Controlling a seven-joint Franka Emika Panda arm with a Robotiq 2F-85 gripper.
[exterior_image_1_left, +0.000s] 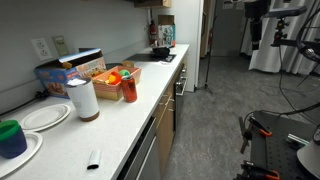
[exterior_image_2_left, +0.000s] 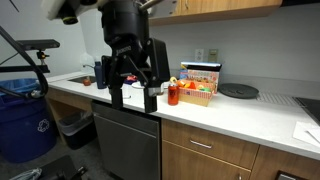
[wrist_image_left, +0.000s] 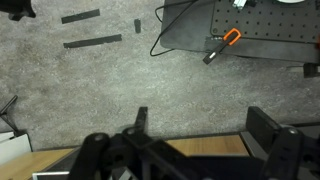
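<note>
My gripper stands open over bare grey floor in the wrist view, its two fingers far apart and nothing between them. In exterior view 2 the gripper (exterior_image_2_left: 134, 102) hangs large in the foreground, in front of the counter and clear of it. On the white counter (exterior_image_1_left: 135, 110) stand a white canister (exterior_image_1_left: 83, 102), a red bottle (exterior_image_1_left: 129, 89) and an orange basket (exterior_image_2_left: 195, 98) of colourful items. A blue and green cup (exterior_image_1_left: 11, 140) rests on a white plate at the left edge. A small white object (exterior_image_1_left: 94, 160) lies near the counter's front.
A patterned box (exterior_image_1_left: 70, 70) stands against the wall. Drawers (exterior_image_2_left: 205, 150) line the counter's front. A black perforated platform (wrist_image_left: 265, 20) bears an orange-handled tool (wrist_image_left: 224, 44). A blue bin (exterior_image_2_left: 28, 130) stands at the left. Open floor (exterior_image_1_left: 205, 130) lies alongside the counter.
</note>
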